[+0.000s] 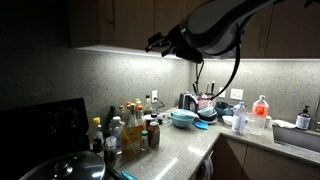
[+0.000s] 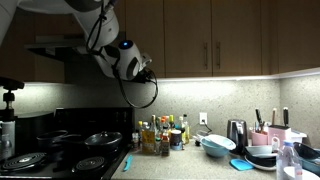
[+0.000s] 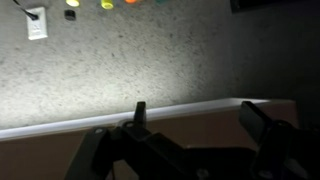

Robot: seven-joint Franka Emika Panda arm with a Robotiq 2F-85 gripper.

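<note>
My gripper (image 1: 158, 45) is raised high beside the upper cabinets in exterior view 1, well above the counter. It stands open, with only wall and cabinet edge behind the gap between its fingers in the wrist view. Exterior view 2 has the gripper (image 2: 149, 70) in front of the cabinet doors, far above a group of bottles and jars (image 2: 163, 135). Nothing is touching it that I can make out.
Upper cabinets (image 2: 185, 40) are close to the arm. Below are a stove with a covered pan (image 2: 103, 140), stacked bowls (image 1: 182, 117), a small appliance (image 2: 237, 132) and a clear jug (image 2: 289, 160). Bare counter (image 1: 175, 150) lies in front of the bottles.
</note>
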